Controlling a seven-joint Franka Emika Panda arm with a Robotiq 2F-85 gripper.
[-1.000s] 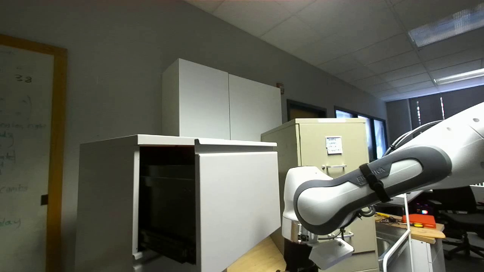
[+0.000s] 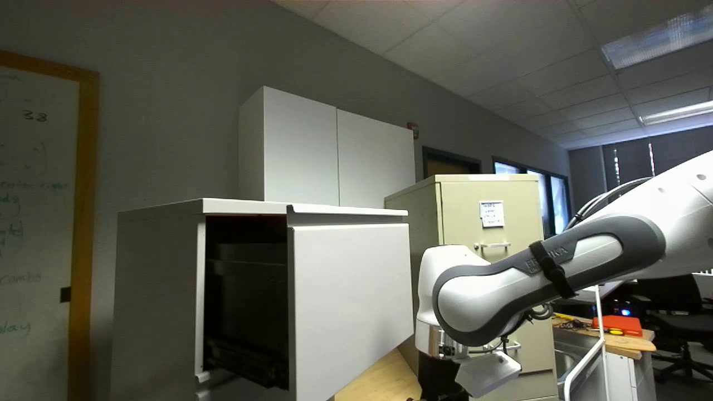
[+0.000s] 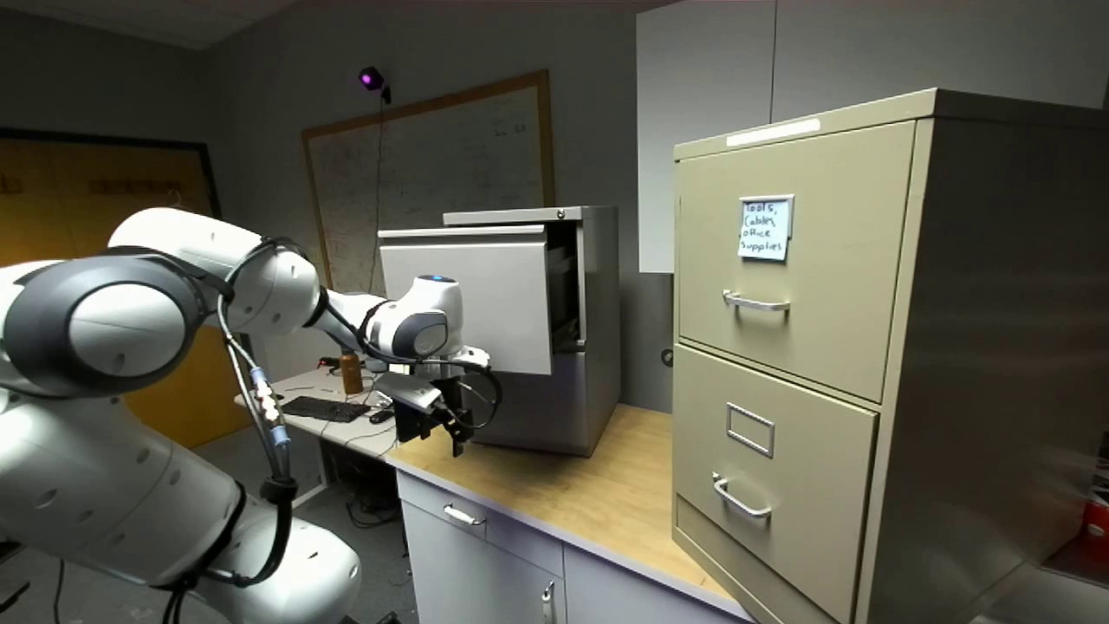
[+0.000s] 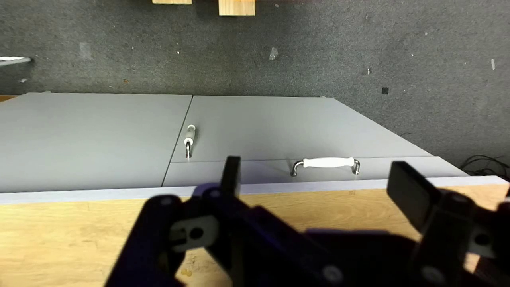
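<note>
A white cabinet stands on the counter, its upper drawer (image 2: 351,294) pulled out with a dark interior (image 2: 245,301) showing at the side. In the second exterior view the same drawer (image 3: 468,296) sticks out toward the arm. My gripper (image 3: 434,421) points down in front of it, low over the counter's front edge. From the wrist, the gripper appears open, its two dark fingers far apart and nothing between them. Whether the arm touches the drawer front is hard to tell.
A beige filing cabinet (image 3: 785,270) stands to the right of the white one. The wooden counter (image 3: 624,489) is bare between them. Below its edge, a grey base cabinet has a white drawer handle (image 4: 327,162). A desk with a keyboard (image 3: 324,409) lies beyond.
</note>
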